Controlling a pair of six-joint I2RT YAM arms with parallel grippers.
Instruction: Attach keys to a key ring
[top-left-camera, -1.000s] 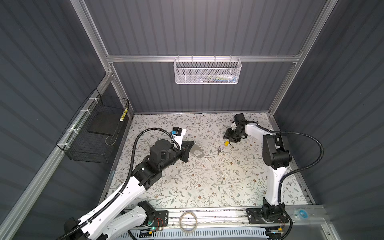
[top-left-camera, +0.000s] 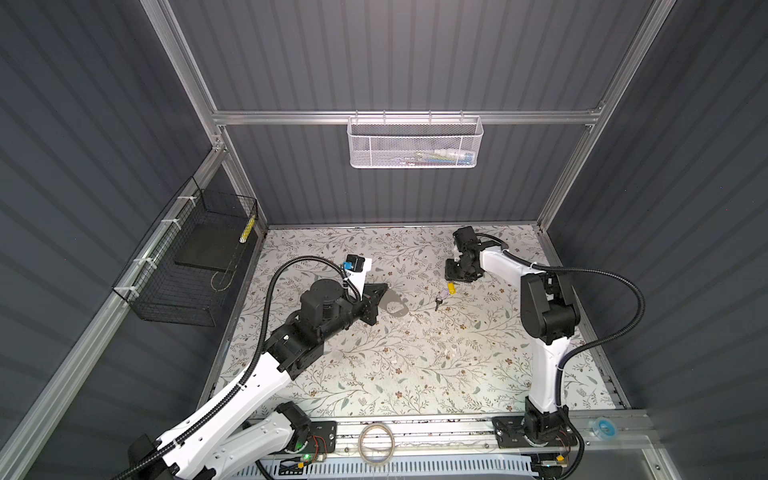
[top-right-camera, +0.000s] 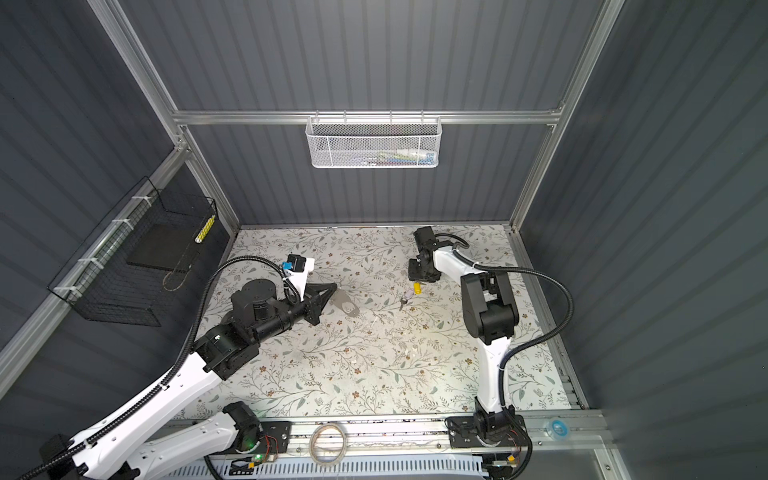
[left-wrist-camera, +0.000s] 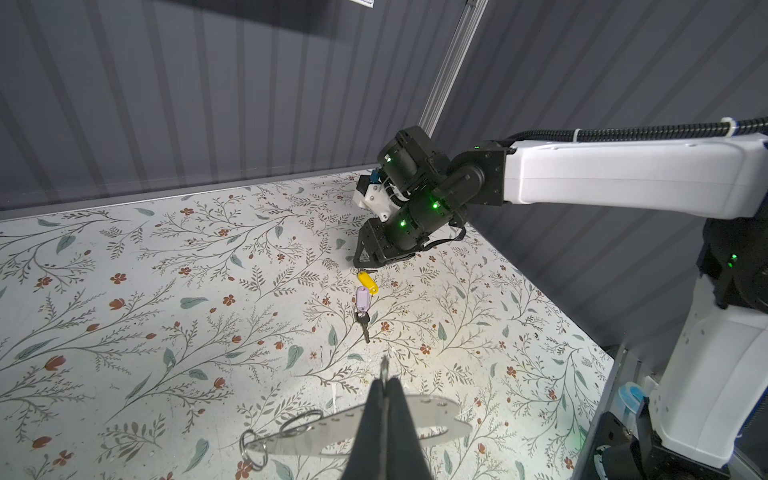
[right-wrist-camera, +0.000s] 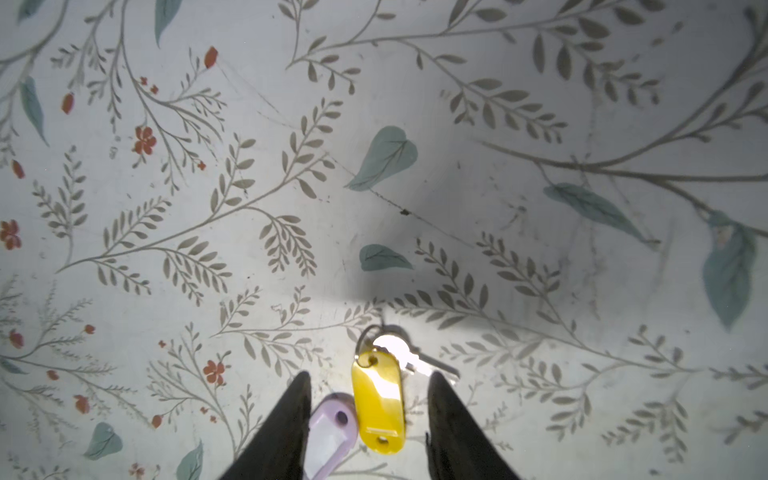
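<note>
A yellow tag with a ring and a silver key beside it lies on the table, next to a purple tag; in the left wrist view a dark key (left-wrist-camera: 363, 324) lies below the purple tag. My right gripper hangs low over the yellow tag, fingers apart on either side, part open. My left gripper is shut in mid-air at the left, a thin, flat grey thing held between its blurred fingertips; small rings (left-wrist-camera: 254, 452) hang from its end.
A white mesh basket (top-left-camera: 414, 144) hangs on the back wall, a black wire basket (top-left-camera: 192, 280) on the left wall. Most of the floral table (top-left-camera: 480, 360) is clear.
My right gripper has shifted a little left, to over the yellow tag, which now shows below it. The left arm has not moved.
</note>
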